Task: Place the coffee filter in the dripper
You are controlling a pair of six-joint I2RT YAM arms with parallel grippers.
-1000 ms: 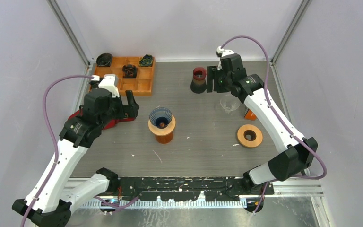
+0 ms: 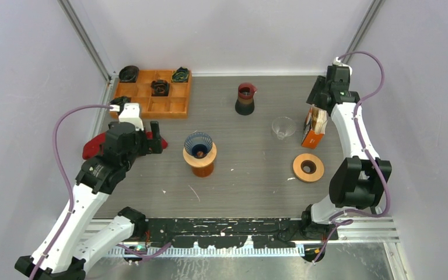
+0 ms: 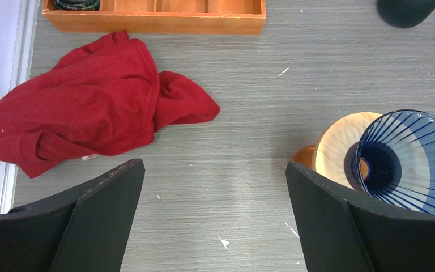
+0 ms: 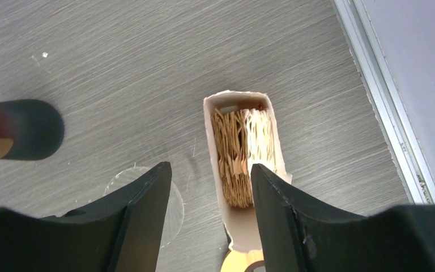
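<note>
An orange box of paper filters [image 2: 313, 131] stands at the right of the table; from above, in the right wrist view, its brown and white filters [image 4: 235, 156] show. Over it my right gripper is part open, with nothing seen held between the fingertips. A blue ribbed dripper [image 2: 198, 143] sits on a wooden stand [image 2: 201, 169] in the middle. My left gripper is open and empty above the table, left of the dripper.
A clear cup [image 2: 283, 127], a red-and-black carafe [image 2: 245, 105] and a wooden ring [image 2: 300, 170] stand nearby. A compartment tray [image 2: 178, 108] and red cloth [image 3: 85, 107] lie at left. The centre front is clear.
My right arm has moved right, from beside the carafe to over the filter box. The left arm has shifted slightly left.
</note>
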